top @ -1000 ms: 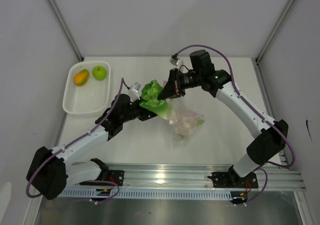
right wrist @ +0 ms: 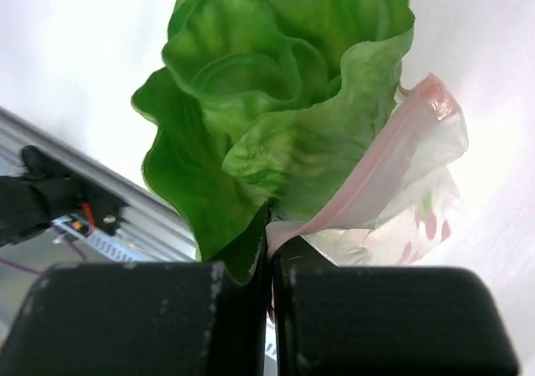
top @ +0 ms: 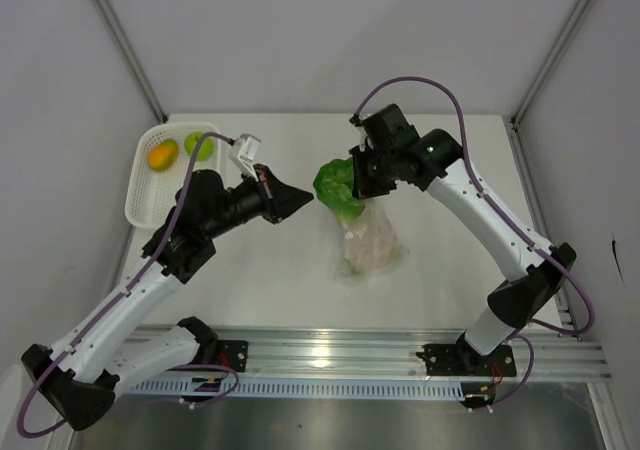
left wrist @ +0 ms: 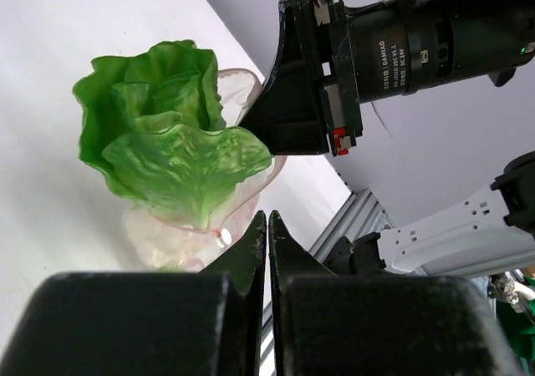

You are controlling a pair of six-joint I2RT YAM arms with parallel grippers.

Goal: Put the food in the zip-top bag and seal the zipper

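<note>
A green lettuce (top: 337, 185) (left wrist: 167, 125) (right wrist: 276, 75) sits in the mouth of the clear zip bag (top: 370, 245) (left wrist: 184, 242), its leaves sticking out of the top. My right gripper (top: 360, 185) is shut on the bag's pinkish rim, beside the lettuce. My left gripper (top: 305, 198) is shut, apart from the bag and lettuce to their left, with nothing visible between its fingers.
A white basket (top: 135, 195) at the back left holds a mango (top: 162, 155) and a green apple (top: 205, 148). The white table (top: 460, 240) is otherwise clear around the bag.
My left gripper has pulled away from the lettuce and risen. The lettuce and my right gripper, with the bag's rim, have shifted to the right.
</note>
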